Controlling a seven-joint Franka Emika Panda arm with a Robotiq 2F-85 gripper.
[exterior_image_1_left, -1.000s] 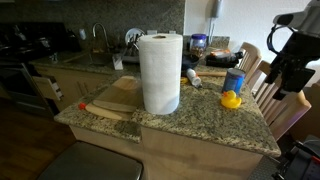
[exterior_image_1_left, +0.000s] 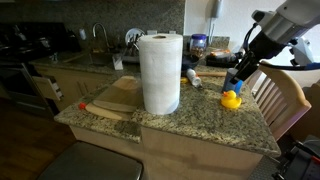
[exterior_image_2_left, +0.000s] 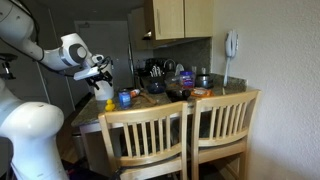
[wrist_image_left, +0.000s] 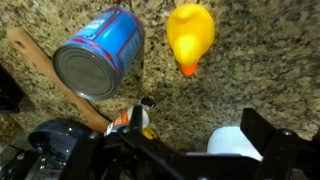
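My gripper (exterior_image_1_left: 232, 82) is over the counter, just above and behind the yellow rubber duck (exterior_image_1_left: 231, 100). In the wrist view its two dark fingers stand wide apart, so the gripper is open, with nothing held between them. The duck (wrist_image_left: 190, 35) sits at the top of that view, its orange beak towards the fingers. Left of it, a blue can (wrist_image_left: 100, 50) shows its metal end. The arm partly covers the can (exterior_image_1_left: 243, 87) in the first exterior view.
A tall paper towel roll (exterior_image_1_left: 160, 75) stands left of the duck, with a cutting board (exterior_image_1_left: 120, 95) beyond it. A wooden handle (wrist_image_left: 50, 72) and a small bottle (wrist_image_left: 122, 122) lie near the can. Chairs (exterior_image_2_left: 150, 140) line one side. The counter's front is clear.
The arm has swung left and inward from the right side, bringing my gripper over the can and duck area. The duck, can and towel roll have not visibly moved.
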